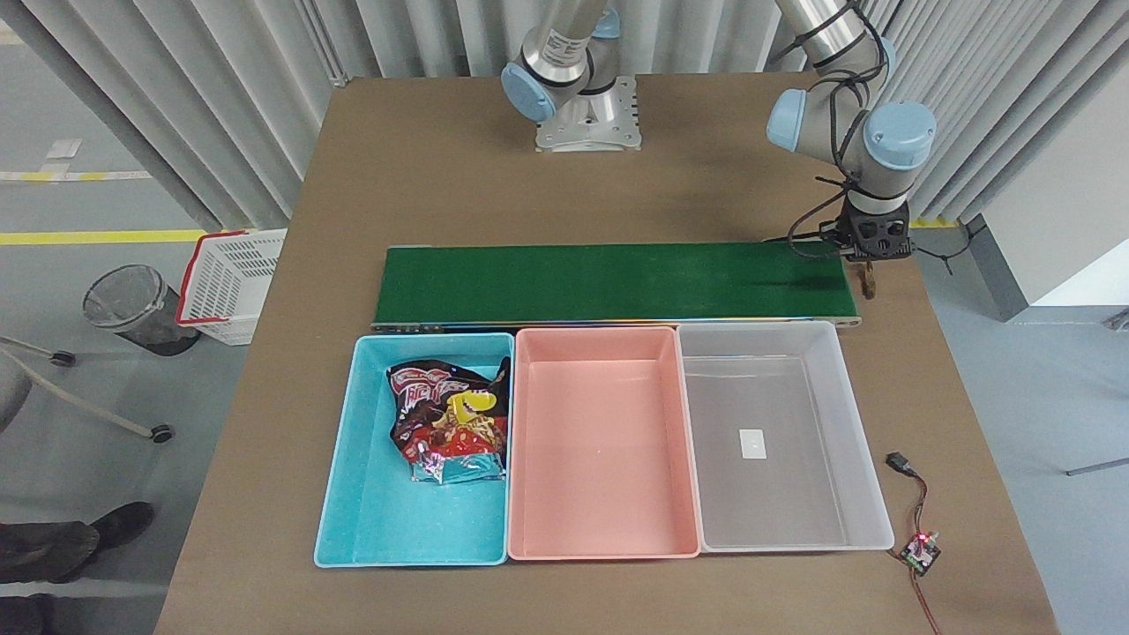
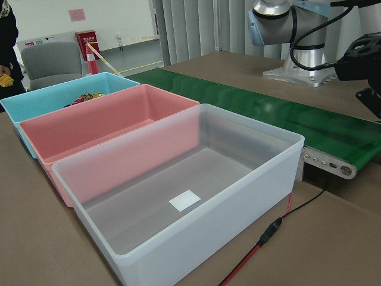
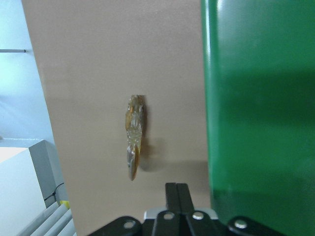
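My gripper shows at the bottom of the wrist view, shut, with nothing between its black fingers. Beyond its tips a small tan, glossy, crinkled object (image 3: 134,135) appears over the bare table, just beside the green conveyor (image 3: 261,123); whether it is resting or falling I cannot tell. In the front view this item (image 1: 868,280) shows under the black gripper housing (image 1: 863,231), off the conveyor's right end.
Blue bin (image 1: 413,526) holding a snack bag (image 1: 450,422), pink bin (image 1: 601,444) and clear bin (image 1: 783,487) line the conveyor's front. My own arm (image 1: 587,122) stands behind. A wired connector (image 1: 900,464) lies front right.
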